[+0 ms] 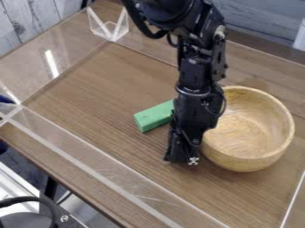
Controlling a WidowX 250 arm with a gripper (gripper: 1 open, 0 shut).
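The black gripper point(186, 151) hangs low over the wooden table point(89, 98), just left of the large tan bowl point(251, 134), which it partly overlaps. Its fingertips are dark and hard to make out, with nothing visible between them. Behind the gripper, to its left, lies a green block point(156, 116), partly hidden by the arm.
A clear plastic holder point(107, 27) stands at the back left edge. The left and front of the table are clear. A black ring-shaped object point(30, 214) shows at the bottom left corner.
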